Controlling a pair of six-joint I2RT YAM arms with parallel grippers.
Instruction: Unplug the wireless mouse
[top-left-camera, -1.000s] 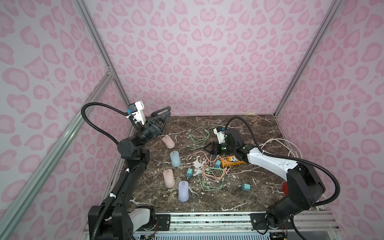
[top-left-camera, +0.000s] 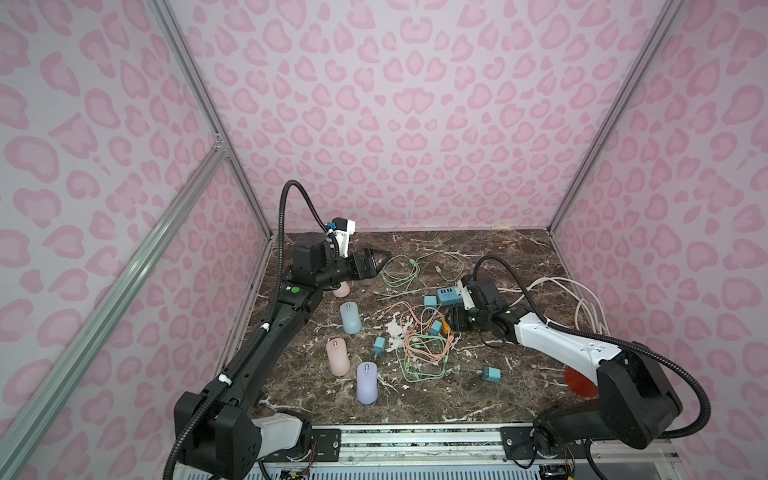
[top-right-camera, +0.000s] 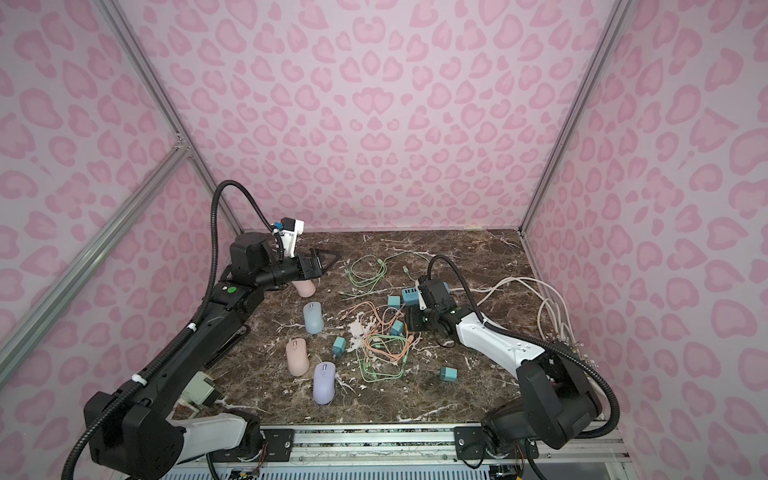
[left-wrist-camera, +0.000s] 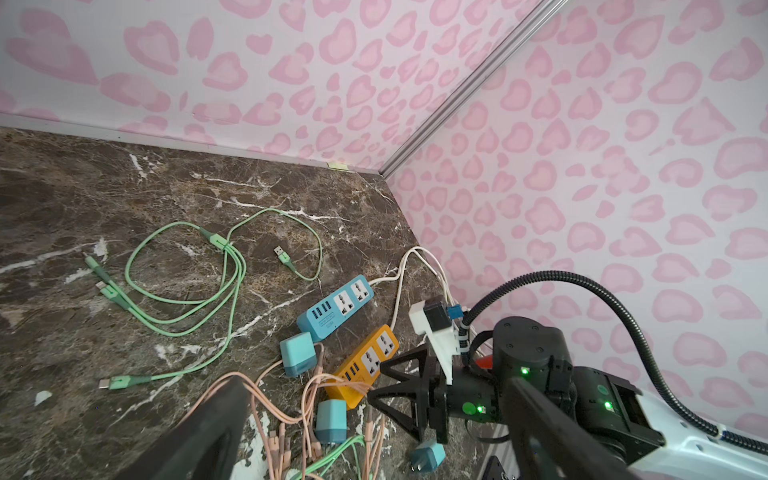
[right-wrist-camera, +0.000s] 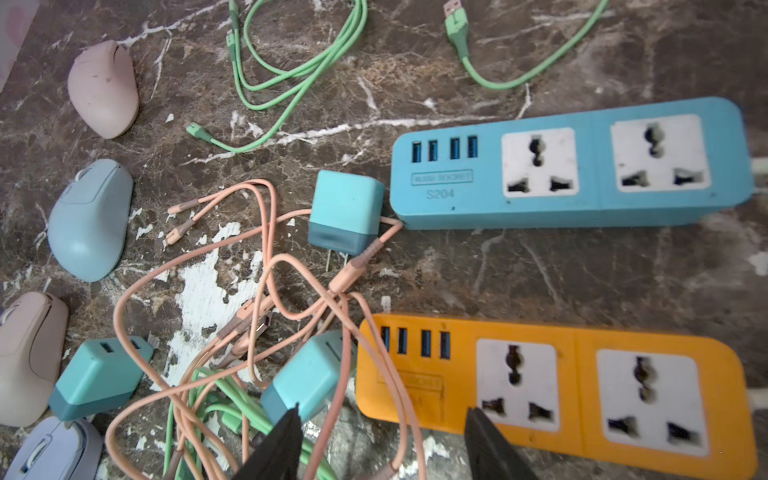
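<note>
Several mice lie in a loose column on the left of the table: a pink one (right-wrist-camera: 104, 88) at the back, a light blue one (right-wrist-camera: 92, 222), another pink one (right-wrist-camera: 30, 360), and a lavender one (top-left-camera: 367, 383) in front. I see no cable attached to any of them. Over the near part of the orange power strip (right-wrist-camera: 552, 392), my right gripper has its fingers apart; peach cables show in the view between them, apparently not gripped. High above the back-left table, my left gripper (top-left-camera: 382, 260) stands open and empty, partly covering the far pink mouse.
A blue power strip (right-wrist-camera: 572, 164) lies behind the orange one, its visible sockets and ports empty. Peach cables (right-wrist-camera: 268, 232) and teal chargers (right-wrist-camera: 346, 209) tangle at the centre. A green cable (right-wrist-camera: 300, 72) lies behind. Another charger (top-left-camera: 490, 373) sits front right.
My left arm has swung rightward and lowered, its gripper now pointing right over the far pink mouse. The right gripper has shifted right and nearer, from beside the blue strip to the orange strip.
</note>
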